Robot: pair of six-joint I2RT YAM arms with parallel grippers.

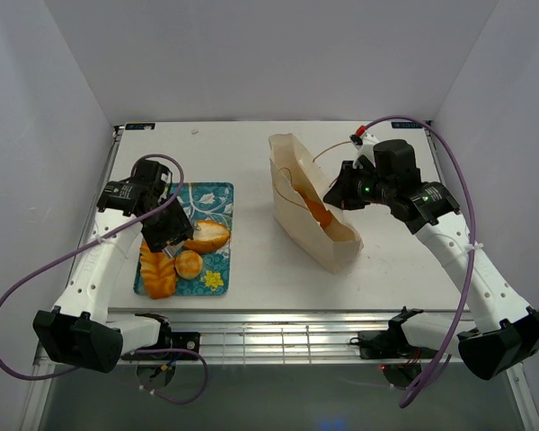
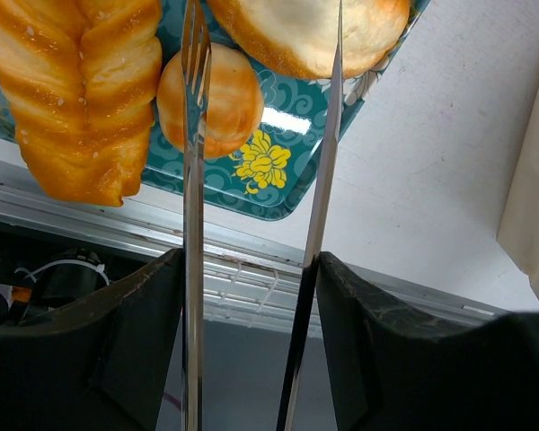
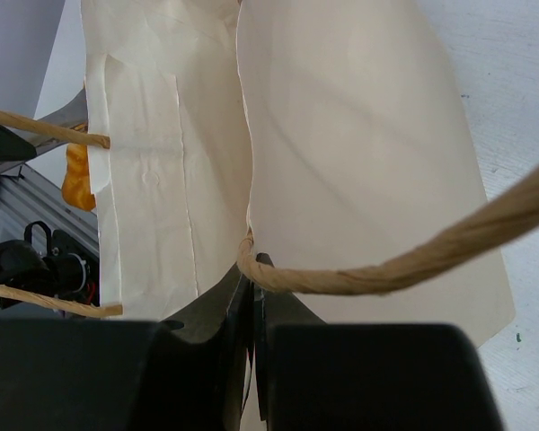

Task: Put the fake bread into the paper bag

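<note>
On a teal floral tray at the left lie a braided loaf, a round bun and an oval bread. My left gripper hangs over them with two long metal tongs apart, the bun below and between them. The cream paper bag stands at centre right, with orange bread visible inside. My right gripper is shut on the bag's upper edge near a twisted handle.
The table is clear between tray and bag and at the back. A metal rail runs along the front edge. Walls enclose both sides and the back.
</note>
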